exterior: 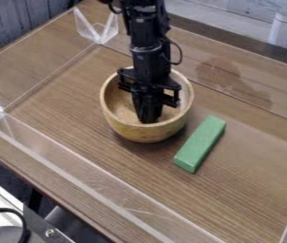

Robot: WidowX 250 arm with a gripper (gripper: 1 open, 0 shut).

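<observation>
My black gripper [146, 102] reaches down into a light wooden bowl [124, 128] at the middle of the table. Its fingertips are low inside the bowl, and the arm hides whatever may be between them, so I cannot see what they hold. A green rectangular block [200, 144] lies on the table to the right of the bowl, apart from it.
The wooden table [64, 114] is mostly clear around the bowl. Clear plastic-like edges run along its left and front sides. A white container stands at the back right.
</observation>
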